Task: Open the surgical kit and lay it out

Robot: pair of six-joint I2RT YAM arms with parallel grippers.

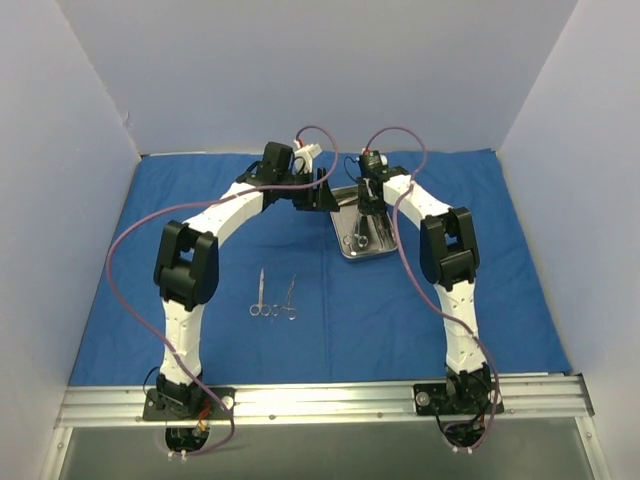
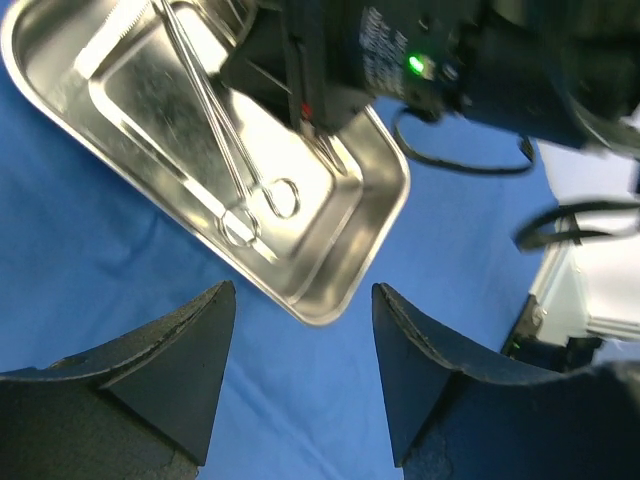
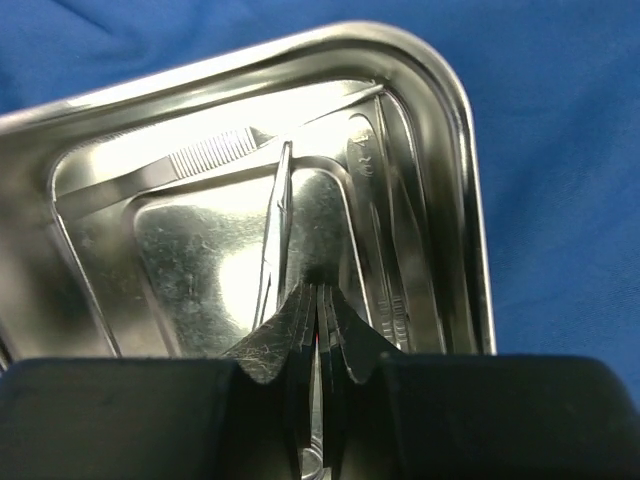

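The metal tray [image 1: 362, 256] lies at the back centre, with steel instruments inside. My right gripper [image 1: 370, 211] is low over it and shut; a thin strip of metal shows between its fingers, part of a ringed instrument [image 3: 275, 240] whose pointed end reaches toward the tray's far wall. That instrument's finger rings [image 2: 239, 226] show near the tray floor in the left wrist view. A scalpel handle [image 3: 213, 154] lies along one wall. Beside the tray's left edge, my left gripper hangs open and empty.
Two ringed instruments, one [image 1: 261, 300] beside the other [image 1: 288, 300], are laid out on the blue cloth [image 1: 225, 345] at front centre-left. More flat tools [image 3: 375, 215] lie along the tray's side. Cloth to the right is bare.
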